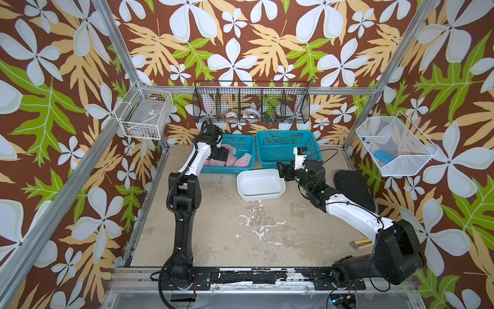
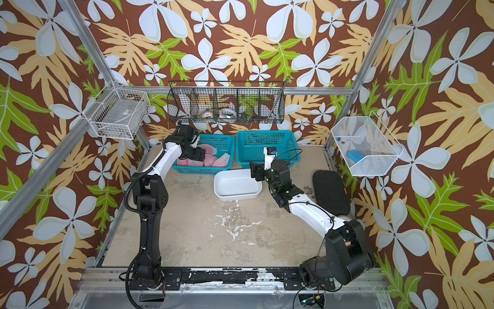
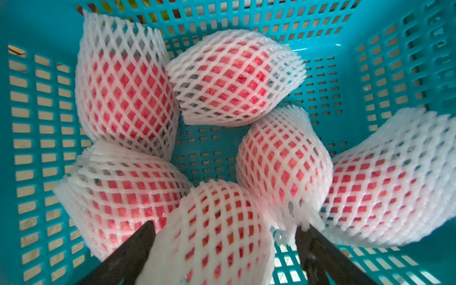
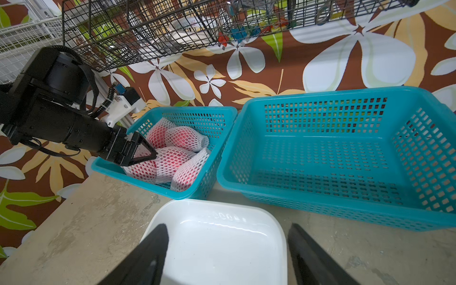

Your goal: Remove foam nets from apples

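Observation:
Several apples in white foam nets [image 3: 238, 77] fill the left teal basket [image 1: 237, 139]. My left gripper is down in that basket, its two black fingers apart either side of a netted apple [image 3: 209, 237] at the bottom of the left wrist view; contact cannot be told. My right gripper hangs at the near side of an empty right teal basket [image 4: 323, 161], over the white tray [image 4: 216, 239], its fingers apart with nothing between them.
A black pad [image 2: 331, 191] lies at the table's right. Wire baskets [image 1: 250, 103] hang along the back and both sides. The front middle of the table [image 2: 216, 242] is clear.

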